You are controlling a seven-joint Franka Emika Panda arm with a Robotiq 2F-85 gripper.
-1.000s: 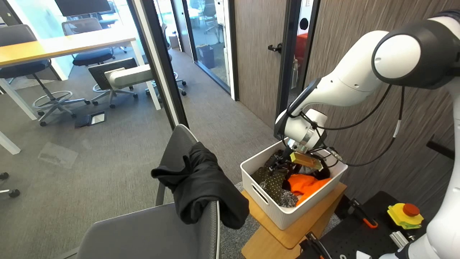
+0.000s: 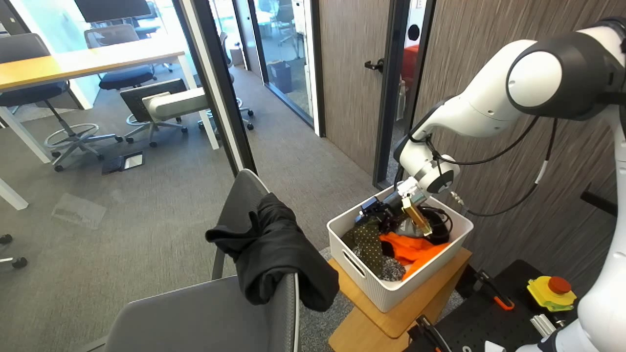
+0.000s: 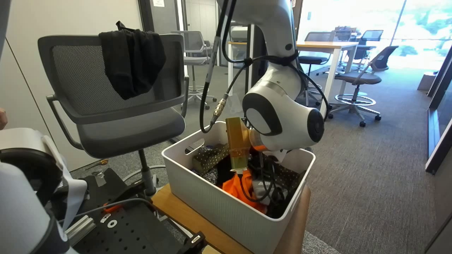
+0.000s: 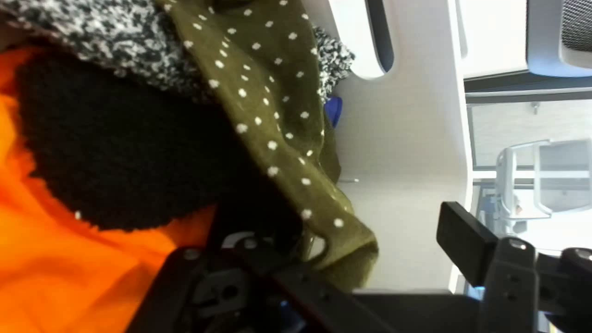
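Note:
My gripper is inside the white basket (image 2: 367, 264), its fingers wide apart in the wrist view. One finger (image 4: 469, 244) stands by the basket wall; the other lies low among dark cloth. The end of an olive cloth with white dots (image 4: 272, 111) reaches into the gap, nearer the left finger. Orange cloth (image 4: 66, 266), fuzzy black cloth (image 4: 127, 150) and speckled black-and-white cloth (image 4: 122, 39) lie beside it. The arm hides the fingers in exterior view 2, where the orange cloth (image 3: 233, 186) shows below the yellow block on the wrist (image 3: 238, 144).
The basket stands on a wooden stool (image 2: 387, 317). A grey chair (image 2: 199, 317) with a black garment (image 2: 281, 252) over its back is close by. A black bench (image 3: 131, 228) with tools and a red stop button (image 2: 559, 285) flanks it. Cables hang from the arm.
The wrist has shifted right and turned in exterior view 1, so the yellow block now points more steeply down. The gripper tips have moved up toward the basket's far left side.

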